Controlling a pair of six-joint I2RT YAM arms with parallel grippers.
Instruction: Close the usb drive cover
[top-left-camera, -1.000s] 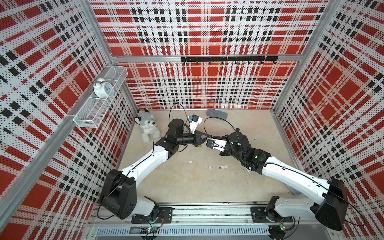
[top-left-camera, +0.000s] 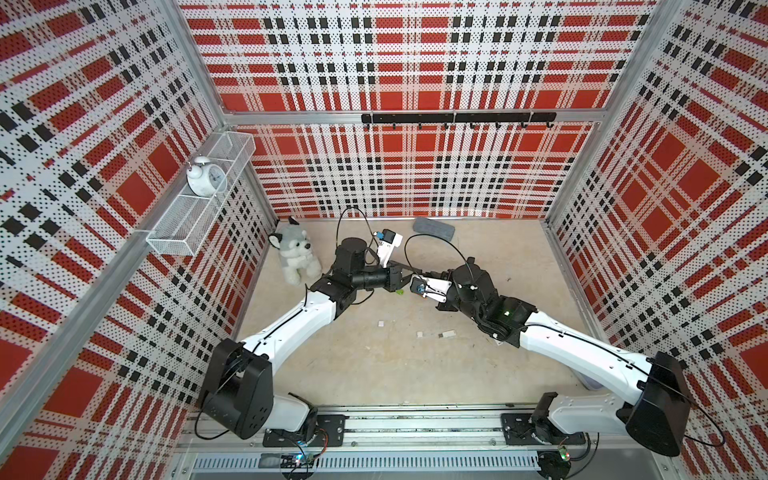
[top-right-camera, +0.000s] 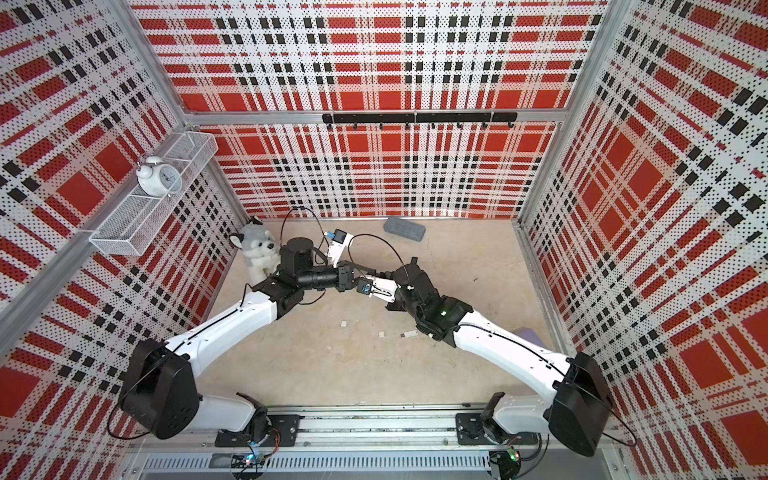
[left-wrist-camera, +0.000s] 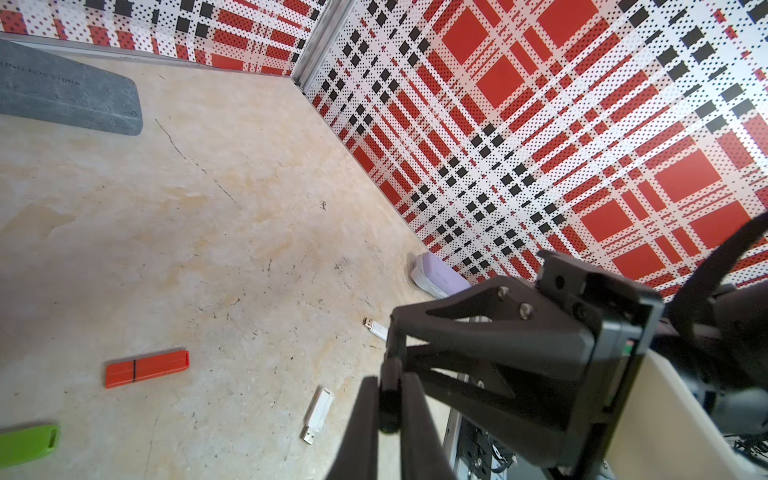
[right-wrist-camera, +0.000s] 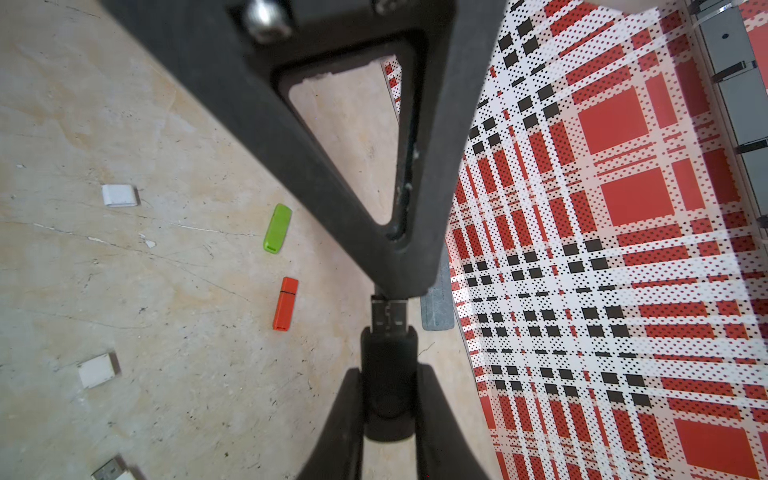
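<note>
In the left wrist view my left gripper is shut, its dark fingertips at the bottom centre. From the right comes my right gripper, its tips meeting or almost meeting mine. The right wrist view has my right gripper shut, tips pointed at the left gripper's fingers (right-wrist-camera: 412, 264) above. A small dark piece (right-wrist-camera: 389, 312) sits where the two sets of tips meet; whether it is the usb drive, its cover or both I cannot tell. Black on black hides the join. Both grippers hang above the table's middle.
On the table lie a red usb drive (left-wrist-camera: 147, 368), a green one (left-wrist-camera: 29, 445), a white one (left-wrist-camera: 317, 414) and small white pieces (right-wrist-camera: 97, 371). A grey case (top-left-camera: 433, 228) rests at the back, a plush dog (top-left-camera: 296, 252) at the left. The front table is mostly clear.
My right arm has shifted slightly left, toward the left gripper, over the last second. My left arm looks still, and the things on the table have not moved.
</note>
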